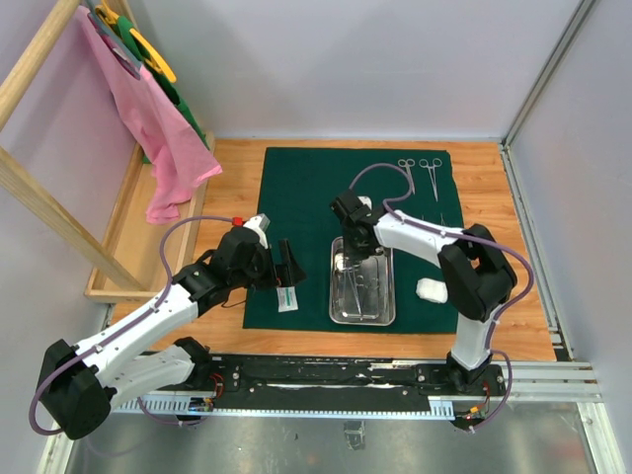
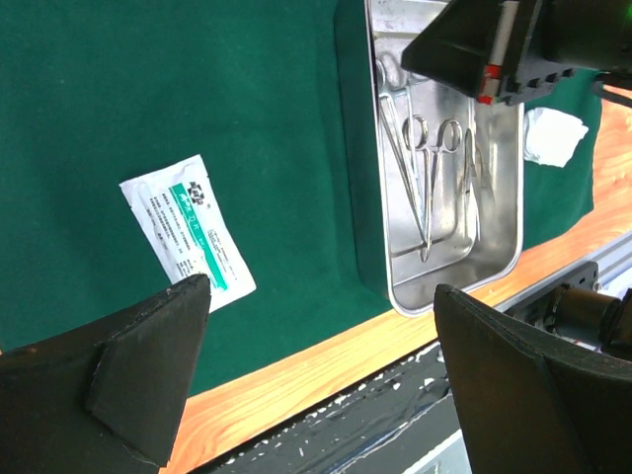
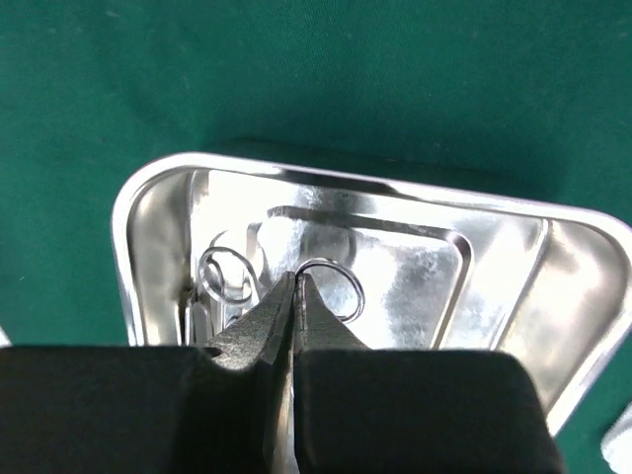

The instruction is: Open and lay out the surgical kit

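The metal tray (image 1: 362, 321) rests on the green cloth (image 1: 296, 178), holding several steel instruments. In the left wrist view, scissors-like tools (image 2: 425, 193) lie lengthwise in it. My right gripper is shut over the tray, its tips touching or overlapping a ring handle (image 3: 346, 279); whether the thin ring is pinched I cannot tell. A second ring (image 3: 215, 286) shows left of the tips. My left gripper stays open and empty, above and beside a white and green packet (image 2: 191, 232). At the cloth's far right lie two ring-handled instruments (image 1: 432, 176).
White gauze (image 1: 432, 290) lies right of the tray. Pink cloth (image 1: 163, 128) hangs on a wooden rack (image 1: 143, 242) at the left. Cloth left of and behind the tray is mostly bare.
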